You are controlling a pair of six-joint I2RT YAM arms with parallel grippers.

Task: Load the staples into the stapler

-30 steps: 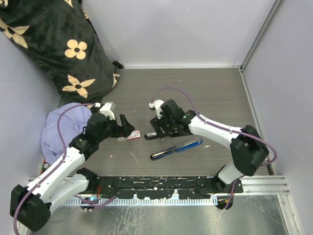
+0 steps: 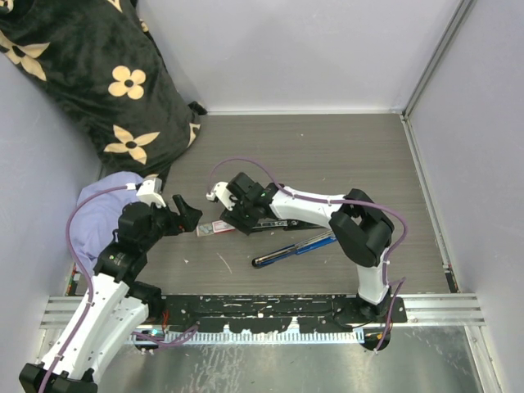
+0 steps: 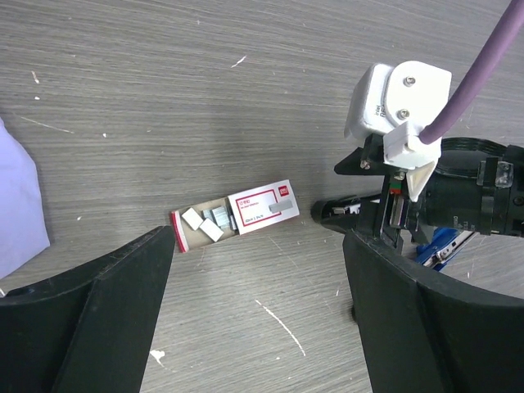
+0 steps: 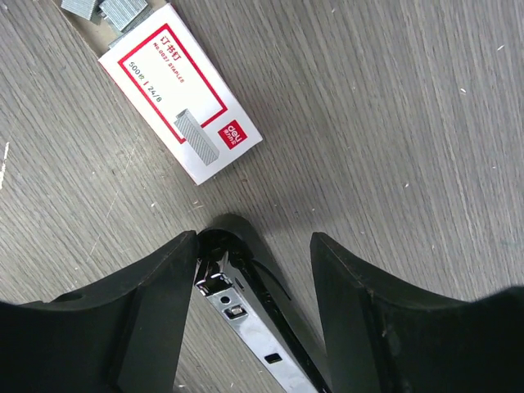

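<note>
A small red-and-white staple box lies on the table, its tray slid partly out with several grey staple strips in it. My left gripper is left of the box, its fingers apart and empty. Over the stapler's black-and-metal part is my right gripper, open; the rounded black end shows between its fingers, not gripped. A blue-and-silver part with a black end lies in front of it, slanting; whether the two parts join I cannot tell.
A lilac cloth and a dark flowered cushion fill the left side. The back and right of the table are clear. A thin pale scrap lies in front of the staple box.
My right arm has moved left along the black part, to its end near the staple box. The left gripper has drawn back to the left, baring more of the box.
</note>
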